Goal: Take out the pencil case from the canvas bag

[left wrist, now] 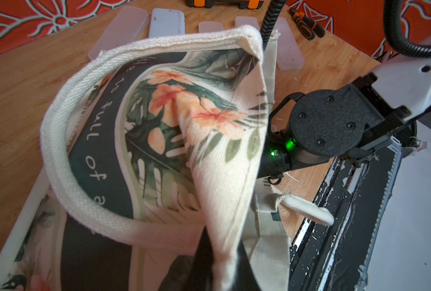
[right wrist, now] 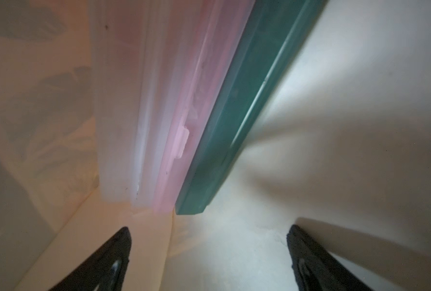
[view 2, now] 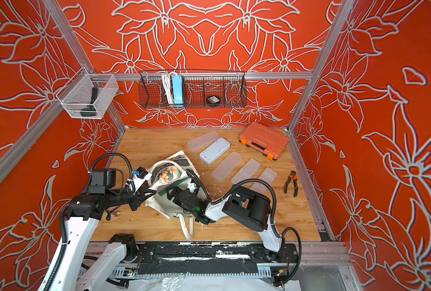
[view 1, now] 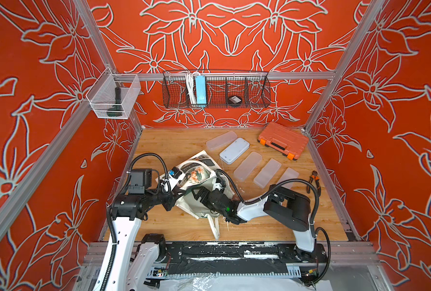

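Note:
The canvas bag (view 1: 196,174) lies open on the table, printed with flowers. My left gripper is shut on its white fabric rim, seen at the bottom of the left wrist view. My right gripper is open inside the bag, nothing between its fingers. Just beyond its fingertips lie long pencil cases side by side: a translucent case (right wrist: 116,97), a pink one (right wrist: 196,106) and a dark green one (right wrist: 247,97), against the pale lining.
Several translucent boxes (view 1: 247,165), a white box (view 1: 234,150), an orange toolbox (view 1: 282,139) and pliers (view 2: 291,184) lie behind and right of the bag. A wire basket (view 1: 215,89) and clear bin (view 1: 112,97) hang on the frame.

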